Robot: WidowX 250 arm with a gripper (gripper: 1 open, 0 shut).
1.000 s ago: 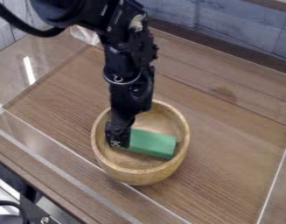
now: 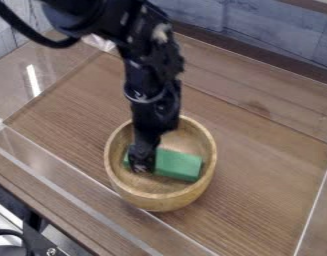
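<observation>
A round wooden bowl [image 2: 167, 197] sits on the wooden table, holding a green rectangular block [image 2: 179, 168]. My black gripper [image 2: 155, 150] reaches down from above into the bowl, its fingers over the block's left part. It is open. The arm hides the back of the bowl, and where exactly the fingertips meet the block is hard to tell.
The wooden table [image 2: 259, 190] is clear to the right and left of the bowl. A raised back edge runs along the top right. A black cable lies at the bottom left corner.
The arm has shifted a little over the bowl, and its lower part is now blurred. The bowl and block remain in about the same place.
</observation>
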